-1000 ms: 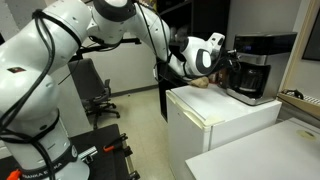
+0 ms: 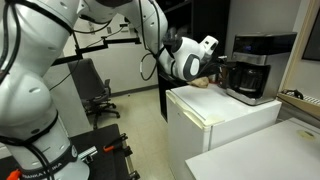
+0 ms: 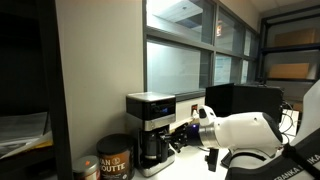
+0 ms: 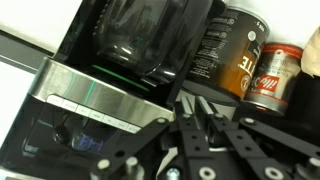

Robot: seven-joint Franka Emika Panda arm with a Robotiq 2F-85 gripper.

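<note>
A black and silver coffee maker [image 2: 257, 68] stands on the white cabinet, its glass carafe [image 2: 245, 77] in the lower bay. In exterior view 2 the coffee maker [image 3: 152, 108] is behind my gripper [image 3: 180, 136], which is at its right side. From the wrist view I look down on the silver panel [image 4: 100, 103] and the glass carafe [image 4: 138, 35] in its bay. My gripper is beside the machine, near the dark canister [image 4: 225, 48]. Its fingers are small and dark there, so the gap between them is unclear. No held object shows.
A reddish can [image 4: 274, 76] stands next to the canister, close to my gripper. The cabinet's white top [image 2: 205, 100] has bare room in front of the arm. An office chair [image 2: 92, 92] is on the floor at the left.
My arm's wrist has drawn back to the left, away from the coffee maker, over the last second. The coffee maker has stayed in place.
</note>
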